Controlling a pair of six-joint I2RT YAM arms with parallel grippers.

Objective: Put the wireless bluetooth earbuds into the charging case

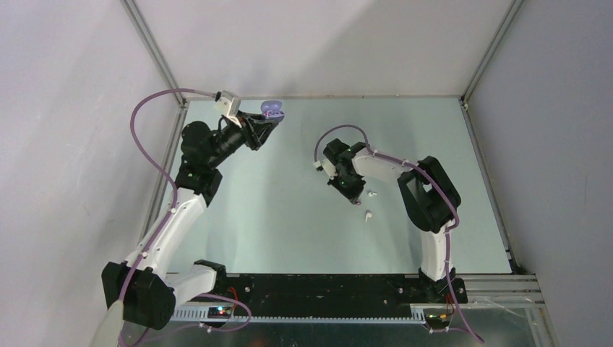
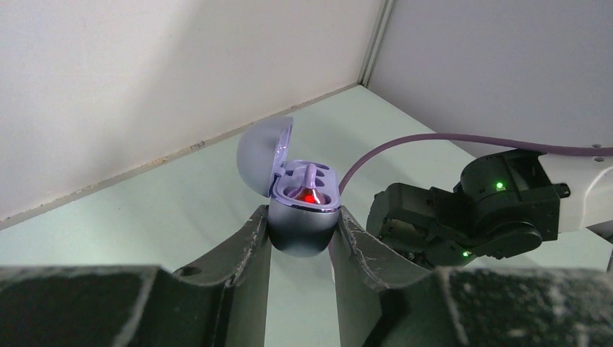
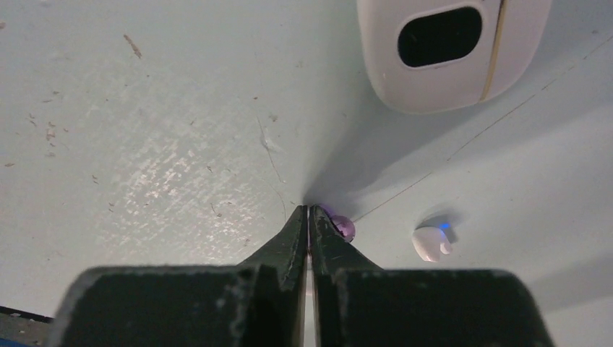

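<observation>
A purple charging case [image 2: 303, 220] with its lid [image 2: 264, 155] raised is held upright, my left gripper shut on its lower body. A red light glows in its well; whether an earbud sits there I cannot tell. From above, the case [image 1: 272, 110] hangs near the table's back left. My right gripper is low over the table with its fingers [image 3: 295, 228] drawn almost together. At their tips lies a purple earbud [image 3: 344, 228], partly covered by the right-hand finger. Whether it is gripped cannot be made out.
A white earbud [image 3: 431, 243] lies beside the purple one, and another pale earbud [image 1: 369, 215] rests closer to the front. A white case [image 3: 448, 61] with a dark window stands nearby. The table's left half [image 1: 275, 217] is bare.
</observation>
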